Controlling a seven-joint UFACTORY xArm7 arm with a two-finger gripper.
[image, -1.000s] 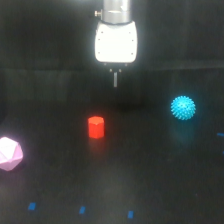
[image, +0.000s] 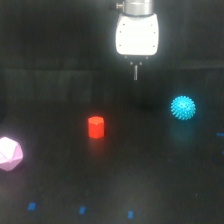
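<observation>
My gripper (image: 136, 73) hangs at the top of the camera view, a white housing with a thin dark rod below it. No separate fingers can be made out, and nothing shows attached to the rod. Below and to its left, a small red block (image: 96, 128) rests on the dark surface, well apart from it. A cyan spiky ball (image: 182, 108) lies to the lower right of the rod. Near the left edge sits a pale pink faceted block (image: 9, 153).
Small blue marks (image: 82, 210) are spread along the front of the dark table (image: 120, 180), with another blue mark (image: 219, 134) at the right edge. Bare surface lies between the three objects and across the front.
The gripper has moved to the right and slightly up in the picture. The red block, cyan ball and pink block stay in the same places.
</observation>
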